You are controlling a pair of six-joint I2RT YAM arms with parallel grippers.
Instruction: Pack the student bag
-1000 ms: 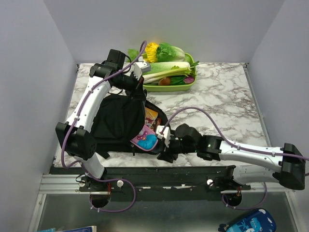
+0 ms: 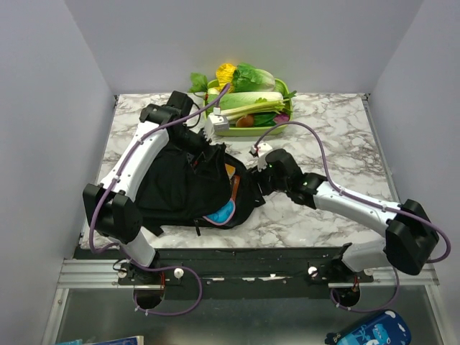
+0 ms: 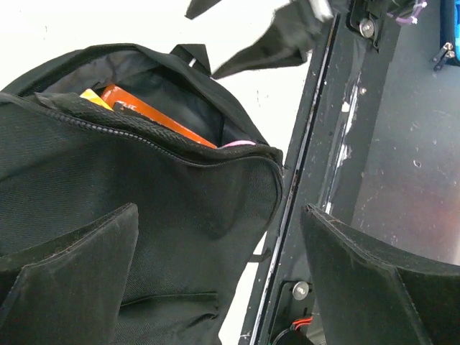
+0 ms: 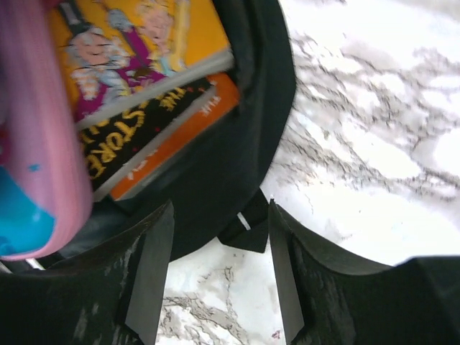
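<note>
The black student bag [image 2: 162,198] lies open on the marble table, holding a yellow illustrated book [image 4: 144,43], an orange book [image 4: 208,108] and a pink-and-blue item [image 2: 219,212] at its mouth. My left gripper [image 2: 212,158] is open above the bag's right part; its wide-spread fingers frame the bag's dark fabric and zipper in the left wrist view. My right gripper stands open at the bag's right edge, beside a small black strap on the table, with nothing between its fingers.
A green basket [image 2: 251,129] of vegetables stands at the back. The marble table [image 2: 338,136] is clear at the right. A blue pencil case [image 2: 370,330] lies at the bottom right, beyond the table's front edge.
My left gripper has moved down and slightly right over the bag. My right gripper has moved back, away from the front edge, and to the right of where it was about a second ago.
</note>
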